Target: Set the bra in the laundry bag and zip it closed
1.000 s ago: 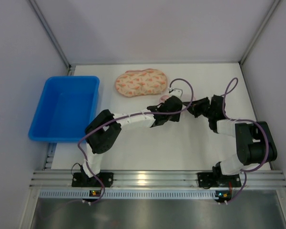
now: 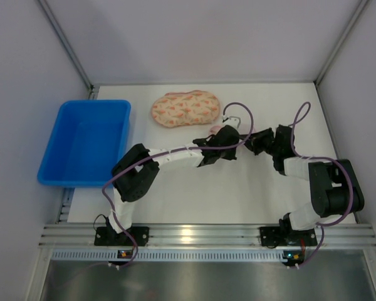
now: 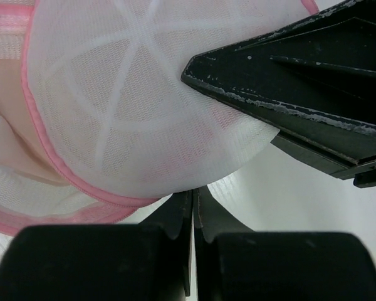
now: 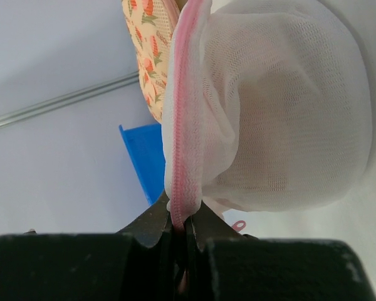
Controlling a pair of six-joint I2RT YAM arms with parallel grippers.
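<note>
The white mesh laundry bag [image 3: 125,100] with pink zipper trim lies between both grippers, largely hidden by the arms in the top view. My left gripper is shut at the bag's lower edge; I cannot tell whether any fabric is between its tips. My right gripper is shut on the bag's pink-trimmed edge, and its black finger reaches over the mesh in the left wrist view. Beige fabric [image 3: 15,125] shows at the bag's left, possibly the bra.
A floral padded piece [image 2: 185,110] lies at the back of the white table. A blue bin [image 2: 53,141] stands at the left. The front middle of the table [image 2: 200,200] is clear.
Both arms are almost still; the right one has shifted very slightly.
</note>
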